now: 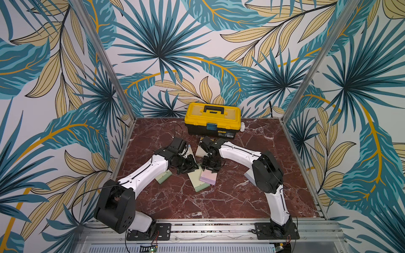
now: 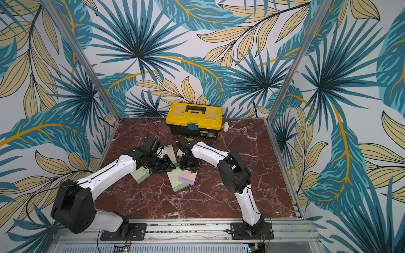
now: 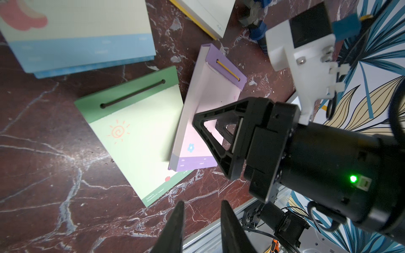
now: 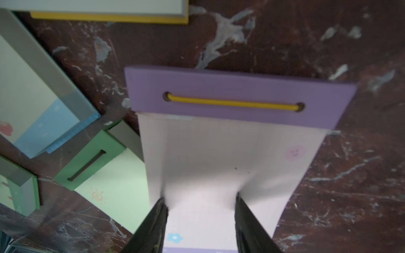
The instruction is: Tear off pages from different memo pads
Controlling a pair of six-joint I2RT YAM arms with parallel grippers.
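A purple memo pad [image 4: 227, 168] with a yellow binding cord lies partly over a green pad [image 3: 130, 139], near the table's centre. My right gripper is low over the purple pad's white page, fingertips apart with nothing clearly held between them; it also shows at the pad in the left wrist view. My left gripper hangs just left of it above the green pad, fingertips parted and empty. A blue pad [image 3: 80, 50] and a yellow-edged pad [image 3: 204, 12] lie behind these. Another green pad [image 2: 139, 176] lies at the left.
A yellow-lidded toolbox [image 1: 213, 120] stands at the back with a small white object [image 2: 225, 126] beside it. A pale pad [image 1: 249, 177] is partly hidden by the right arm. The front of the marble table is clear.
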